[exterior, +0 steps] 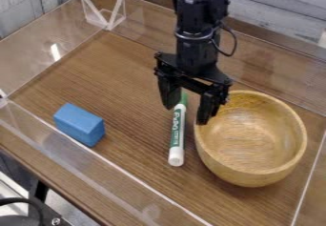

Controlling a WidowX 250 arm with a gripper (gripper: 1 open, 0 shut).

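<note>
My black gripper [192, 94] hangs over the middle of the table, open, just above the top end of a white marker with green print [177, 134] lying lengthwise on the wood. I cannot see anything held between its fingers. A tan round bowl [258, 173] sits at the right, close beside the marker and under the gripper's right side. A blue box [79, 125] lies at the lower left.
The wooden table [83, 72] has free room at the upper left and behind the arm. Clear raised edges border it at the left and back. A black object shows beyond the lower-left edge.
</note>
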